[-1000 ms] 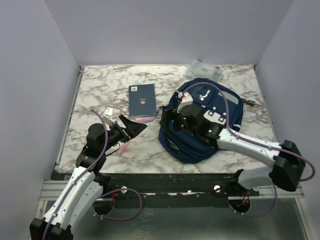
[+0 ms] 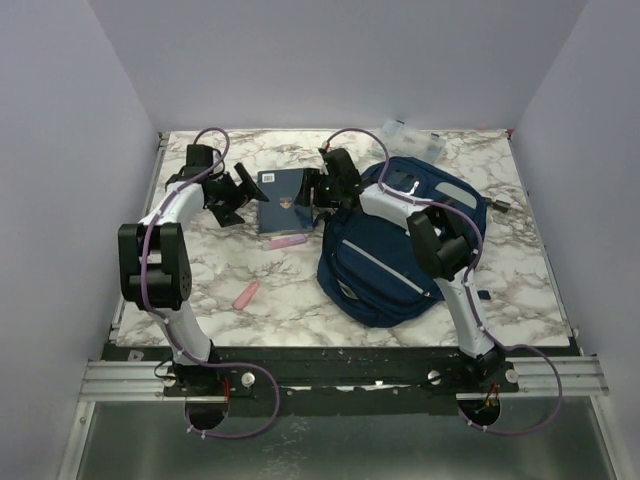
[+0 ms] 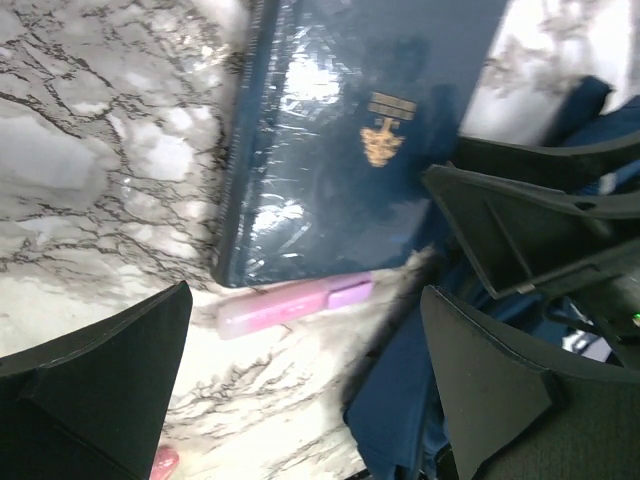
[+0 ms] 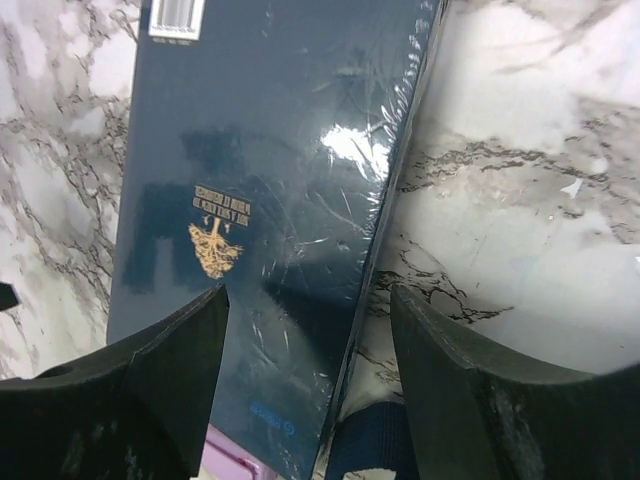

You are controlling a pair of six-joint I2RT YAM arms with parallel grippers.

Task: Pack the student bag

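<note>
A dark blue book with a gold crest lies flat on the marbled table. My left gripper stands open at the book's left edge; in the left wrist view the book lies beyond its spread fingers. At the book's right edge is my right gripper, partly open. The right wrist view shows the book's edge between its fingertips, with a gap left on the bare-table side. To the right lies the navy backpack, partly under my right arm.
A pink marker-like item lies just below the book. Another pink item is nearer the front. A clear case rests behind the backpack, and a small dark object lies to its right.
Both arms have reached toward the back from the front of the table. The grippers have come to either side of the book, which has not moved.
</note>
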